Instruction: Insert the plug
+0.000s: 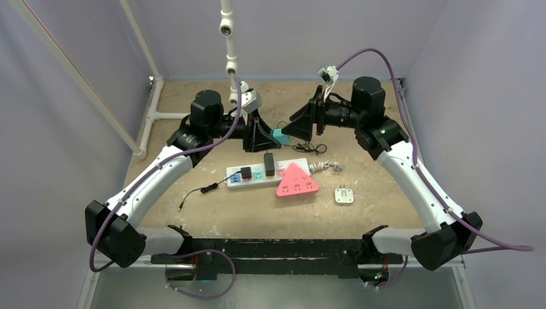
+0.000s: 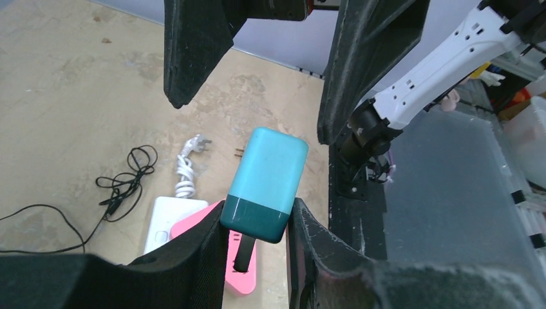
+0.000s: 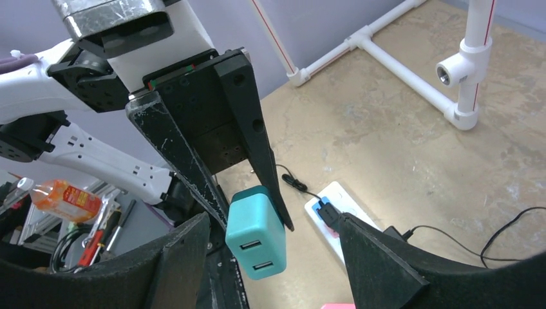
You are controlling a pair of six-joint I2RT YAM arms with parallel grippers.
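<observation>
A teal two-port charger is held between the fingertips of my left gripper, which is shut on it; in the right wrist view its USB face (image 3: 256, 248) points toward that camera. My right gripper stands open around the charger, with the charger's end between its fingers. Below them lie a white power strip (image 1: 251, 180), with black adapters (image 1: 269, 164) in it, and a pink triangular socket block (image 1: 297, 187).
A small white plug adapter (image 1: 344, 196) lies at the right. Coiled black cable (image 1: 309, 148) and the strip's white cord (image 1: 325, 167) lie behind and right. White pipe framing (image 1: 154, 116) borders the back left. The front of the table is mostly clear.
</observation>
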